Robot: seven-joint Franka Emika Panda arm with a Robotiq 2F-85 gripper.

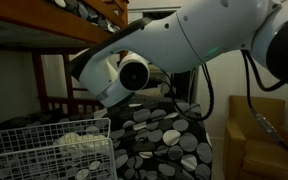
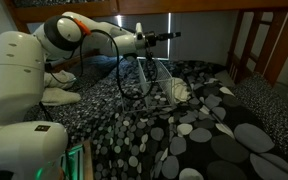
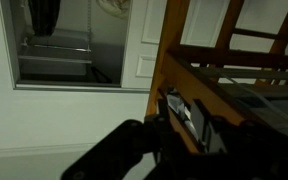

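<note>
A white wire basket stands on the dark patterned bedding at lower left in exterior view 1. A pale, cloth-like thing shows in it behind the wires. Exterior view 2 also has the basket, with the pale thing at its near right side. My gripper is up and away from the basket, near the wall. In the wrist view the gripper is dark, its fingers apart; I make out nothing held between them. Its fingertips are hidden behind the arm in exterior view 1.
Bedding with grey and white spots covers the bed. Wooden bunk rails rise at the back right. An upper bunk edge hangs above left, and a tan armchair stands at right.
</note>
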